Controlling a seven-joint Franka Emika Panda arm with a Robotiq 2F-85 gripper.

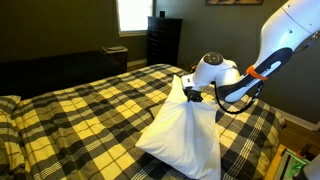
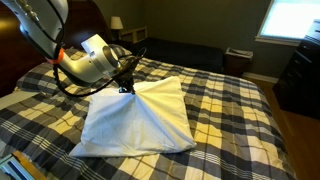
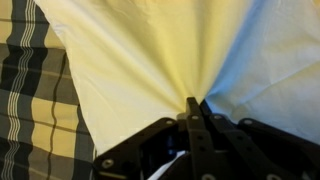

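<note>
A white cloth (image 1: 182,138) is spread over a plaid bedcover, its near part reaching toward the bed's front edge. My gripper is shut on the cloth, and folds run together into its fingertips in the wrist view. From the second exterior view, the cloth (image 2: 135,128) rises to a peak at the gripper (image 2: 127,89), while its lower edges rest on the bedcover. How much fabric sits between the fingers is hidden.
The plaid bedcover (image 1: 85,130) is bare across the left of exterior view 1. A dark dresser (image 1: 163,40) and a window (image 1: 135,16) are at the back. A wooden edge (image 1: 275,163) runs along the near right side.
</note>
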